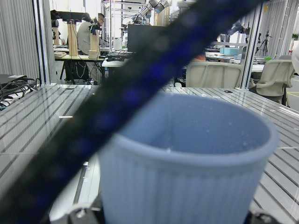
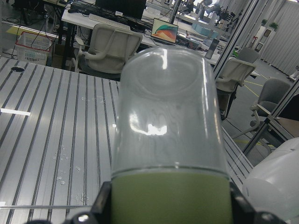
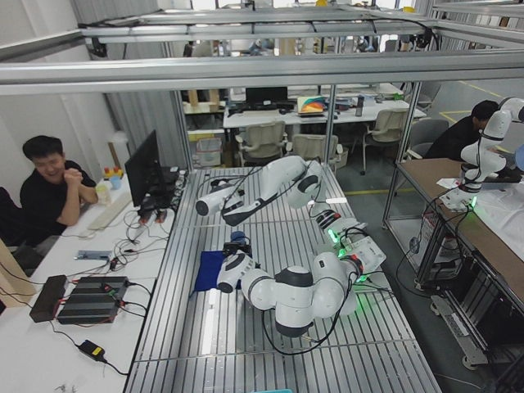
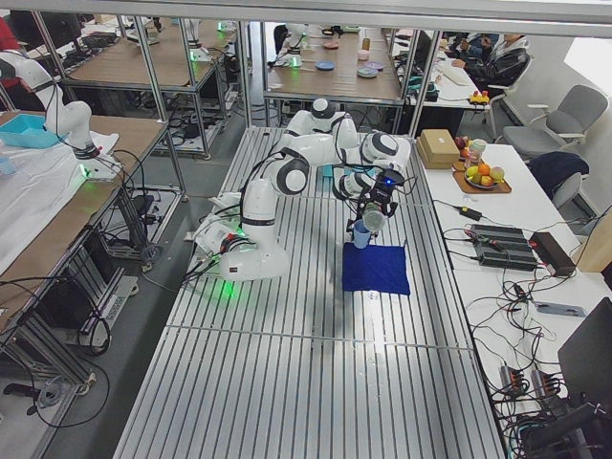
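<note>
A light blue cup (image 4: 361,235) is held by my left gripper just above a dark blue cloth (image 4: 375,273); in the left wrist view the cup (image 1: 182,182) fills the lower middle, fingers mostly hidden. My right gripper is shut on a clear container with a green band (image 2: 168,121), which in the camera right view (image 4: 374,218) appears above and beside the cup. How far apart the two are in depth is hard to tell.
The slatted metal table (image 4: 287,382) is largely clear around the cloth. A white side table (image 3: 90,344) with electronics, monitor and a seated person runs along one side. A cyan object (image 3: 274,390) lies at the table's near end.
</note>
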